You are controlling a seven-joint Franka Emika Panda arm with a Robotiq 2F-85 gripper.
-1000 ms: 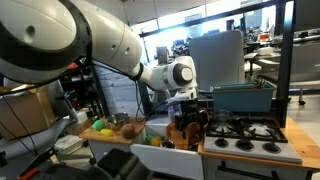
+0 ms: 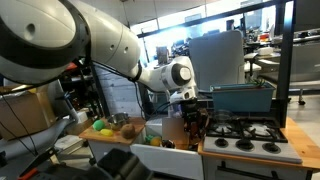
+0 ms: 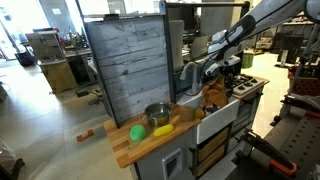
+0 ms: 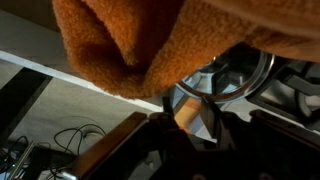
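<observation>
My gripper is low over the open white drawer point(image 2: 165, 160), close to the left side of the stove. Its dark fingers look closed together in the wrist view, but what lies between them is not clear. Folds of an orange towel point(image 4: 130, 40) fill the top of that view, very near the camera. Just past the fingertips curves the metal rim of a dark round vessel point(image 4: 235, 85); whether they touch it, I cannot tell. From the side, the orange towel point(image 3: 213, 95) bunches up at the drawer beneath the arm.
A gas stove point(image 2: 250, 138) stands right of the drawer, with a teal box point(image 2: 242, 98) behind it. On the wooden counter at the left sit a metal pot point(image 3: 158, 116) and a green item point(image 3: 137, 132). Floor in front of the drawer holds cables point(image 4: 55, 150).
The arm has shifted slightly lower near the drawer. Less of the orange towel shows below the gripper in exterior view 1, and it looks darker.
</observation>
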